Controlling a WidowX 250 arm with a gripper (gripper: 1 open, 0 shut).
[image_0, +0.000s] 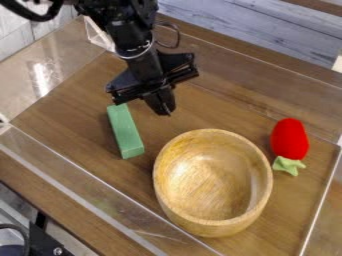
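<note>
My black gripper (166, 100) hangs over the middle of the wooden table, above and a little right of a green rectangular block (124, 131). It is shut, with nothing visible between its fingers. A large wooden bowl (211, 205) stands at the front right, below the gripper in the view. To the bowl's upper right lies a red strawberry-like object (290, 138) with a pale green leafy top.
The tabletop (241, 90) is bare at the back right and at the far left. A pale wall lies behind it. Cables and dark hardware show beyond the front-left edge.
</note>
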